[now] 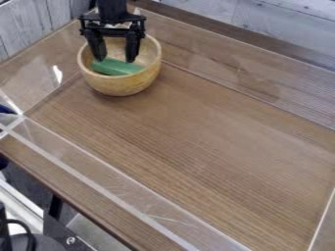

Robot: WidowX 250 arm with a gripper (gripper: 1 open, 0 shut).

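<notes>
A round wooden bowl (120,83) stands toward the back left of the wooden table. A green object (117,69) lies inside it. The black gripper (114,49) reaches in from the top over the bowl, its two fingers apart and pointing down into it, just above the green object, with nothing seen held between them.
The wooden table (210,147) is clear to the right and front. A pale wall borders the back. Clear tape runs along the left edge, where dark equipment and cables show at the lower left.
</notes>
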